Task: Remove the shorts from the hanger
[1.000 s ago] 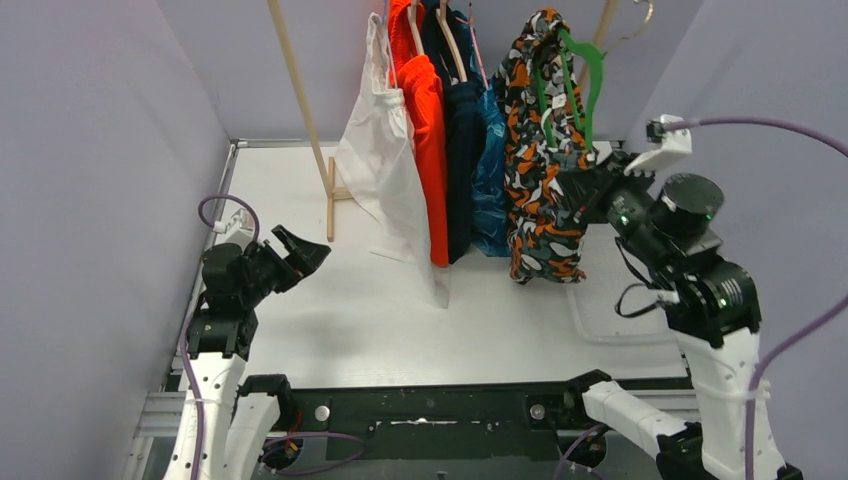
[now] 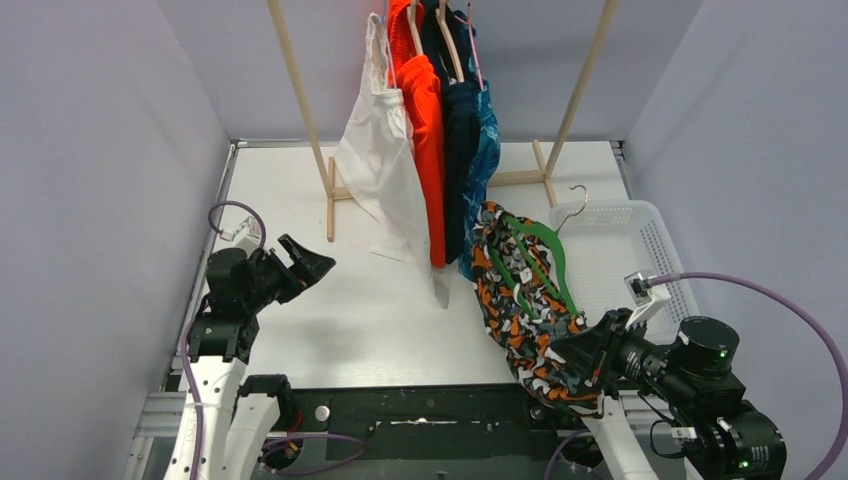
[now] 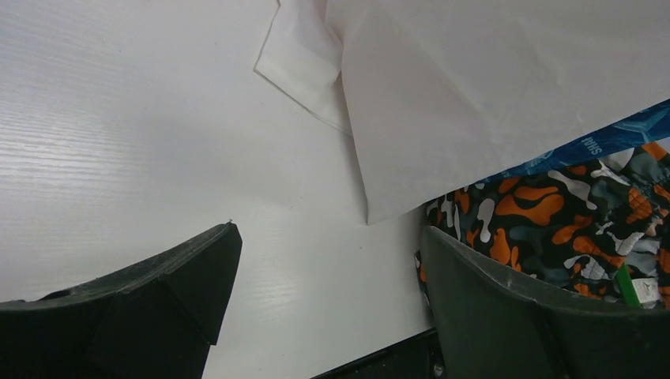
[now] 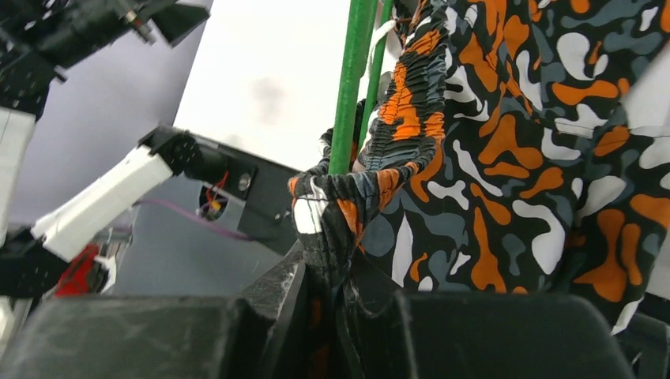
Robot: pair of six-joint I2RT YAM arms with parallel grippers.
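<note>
The camouflage shorts (image 2: 505, 320) in orange, grey and black are on a green hanger (image 2: 555, 260) with a gold hook, low at the front right. My right gripper (image 2: 590, 355) is shut on their waistband beside the hanger's end; the right wrist view shows the bunched fabric (image 4: 332, 205) between the fingers. At the left, my left gripper (image 2: 305, 265) stands open with nothing between its fingers, apart from the shorts. In the left wrist view the shorts (image 3: 529, 229) show to the right, beyond the fingers.
A wooden rack (image 2: 330, 200) holds white (image 2: 380, 160), red, navy and blue garments at the back centre. A white basket (image 2: 620, 240) stands at the right, partly behind the shorts and hanger. The left front of the table (image 2: 330, 340) is clear.
My right gripper has brought the shorts and hanger down toward the front, away from beside the rack. My left gripper has moved slightly to the right.
</note>
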